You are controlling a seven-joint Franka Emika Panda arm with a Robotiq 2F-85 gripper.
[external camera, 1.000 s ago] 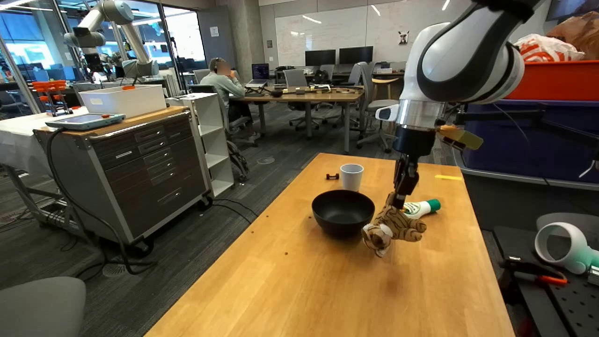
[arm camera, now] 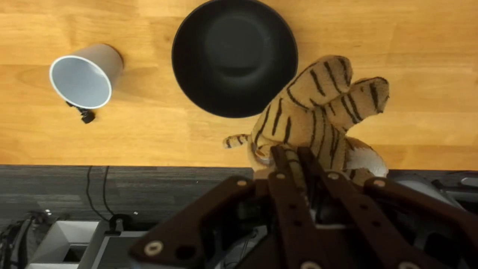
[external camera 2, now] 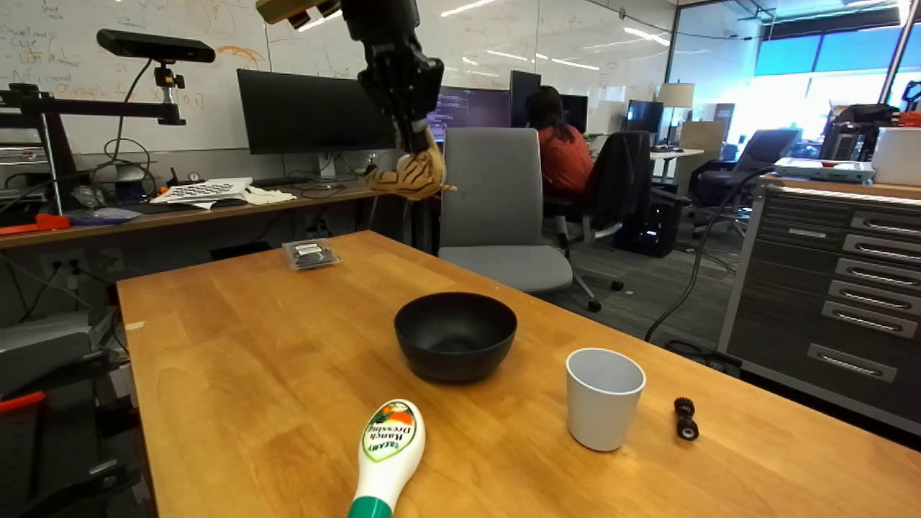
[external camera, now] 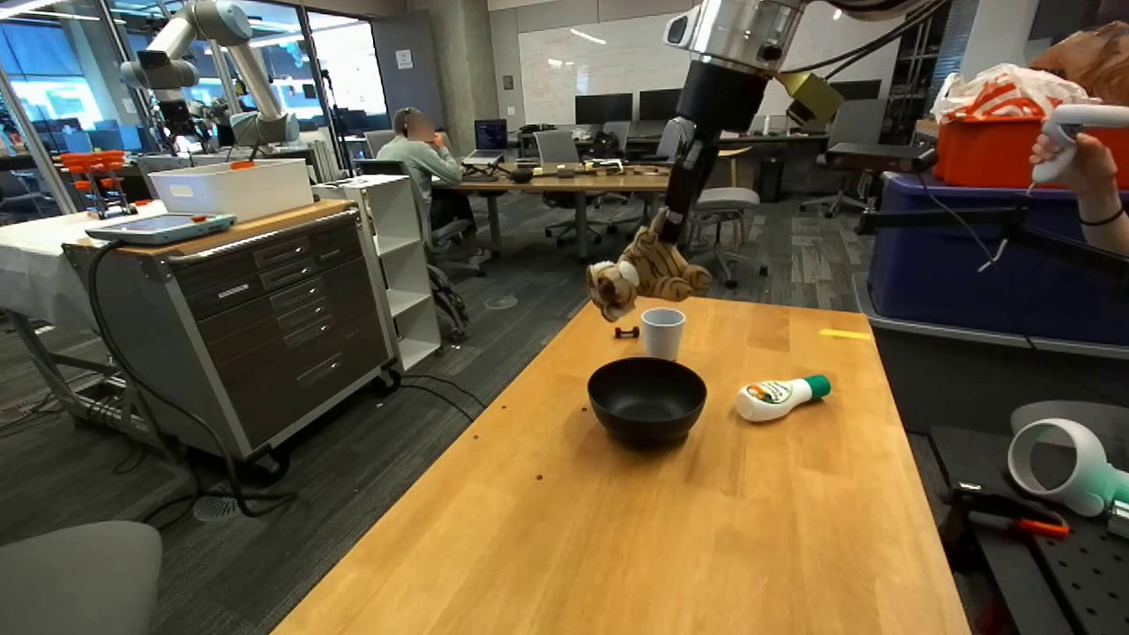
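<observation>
A striped plush tiger [external camera: 661,266] hangs in the air, well above the table, in my gripper. The fingers [arm camera: 280,163] are shut on a fold of its cloth, and its body and legs spread out past them in the wrist view. Below stands a black bowl [external camera 2: 455,337], empty and upright on the table. From the wrist camera, the tiger [arm camera: 309,107] overlaps the lower right rim of the bowl [arm camera: 235,58], over the table's edge side. Exterior view 2 shows the tiger [external camera 2: 412,177] high, up and left of the bowl.
A pale grey cup [external camera 2: 604,401] stands upright near the bowl, with a small black dumbbell-shaped part [external camera 2: 686,419] beside it. A white dressing bottle with a green cap [external camera: 781,398] lies on its side. The table's near part [external camera: 635,550] is clear.
Bowl, cup and bottle have stayed put.
</observation>
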